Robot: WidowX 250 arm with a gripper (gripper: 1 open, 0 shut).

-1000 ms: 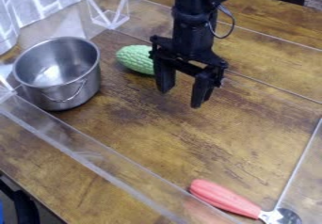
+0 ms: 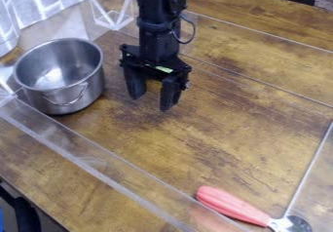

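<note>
The black arm reaches down from the top centre, and its gripper (image 2: 154, 88) hangs low over the wooden tray floor, just right of the steel pot. A small patch of green (image 2: 162, 69) shows behind the gripper; the rest of that green object is hidden by the arm. Whether the fingers are apart around it or closed on it is unclear.
A steel pot (image 2: 58, 75) stands at the left. A pink-handled tool (image 2: 235, 205) with a metal end lies at the bottom right. Clear plastic edges border the work area. The middle and right of the wooden surface are otherwise bare.
The arm has moved left and a little down toward the pot, and it now covers most of the green object that showed at its left before.
</note>
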